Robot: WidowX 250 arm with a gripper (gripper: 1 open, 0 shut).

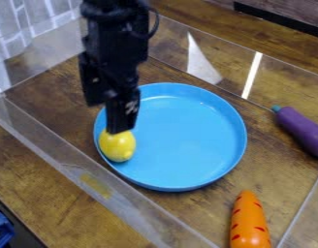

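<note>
A dark gripper (110,102) hangs over the left part of a blue plate (181,140), its blurred fingers apart and pointing down just above a yellow oval object (116,145) that lies on the plate. The gripper is open, and nothing shows between its fingers.
A purple eggplant-like object (299,131) lies at the right edge, an orange carrot (250,223) at the lower right. A clear barrier runs along the left of the wooden surface. A blue item (0,232) is cut off at the bottom left corner.
</note>
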